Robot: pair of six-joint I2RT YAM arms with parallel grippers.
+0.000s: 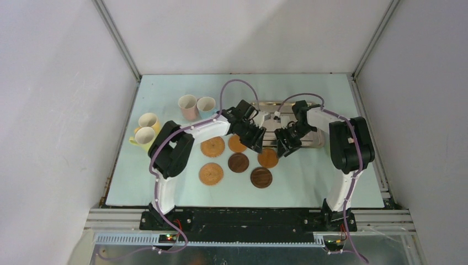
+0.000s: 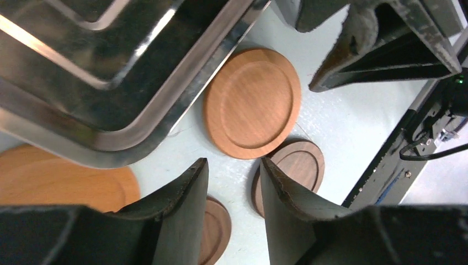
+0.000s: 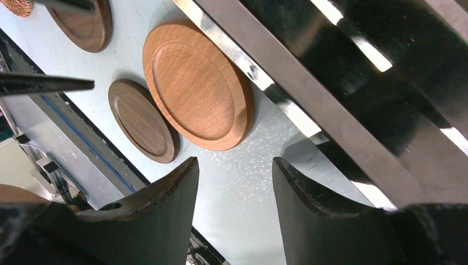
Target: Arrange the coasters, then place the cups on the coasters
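Note:
In the top view, a round smooth light-wood coaster (image 1: pixel 268 159) lies flat by the front edge of the tray. My left gripper is over its left side and my right gripper by its right. Both have their fingers apart with nothing between them. Cups stand well to the left: a pink cup (image 1: pixel 188 107), a blue cup (image 1: pixel 207 106), a yellow cup (image 1: pixel 148 121) and a yellow-green cup (image 1: pixel 145 137). A further greenish cup at the right is almost hidden by the right arm.
A metal tray (image 1: pixel 316 139) sits behind the coaster, partly covered by both arms. Dark coasters (image 1: pixel 261 178) and woven coasters (image 1: pixel 211 174) lie in front and to the left. The front right of the table is clear.

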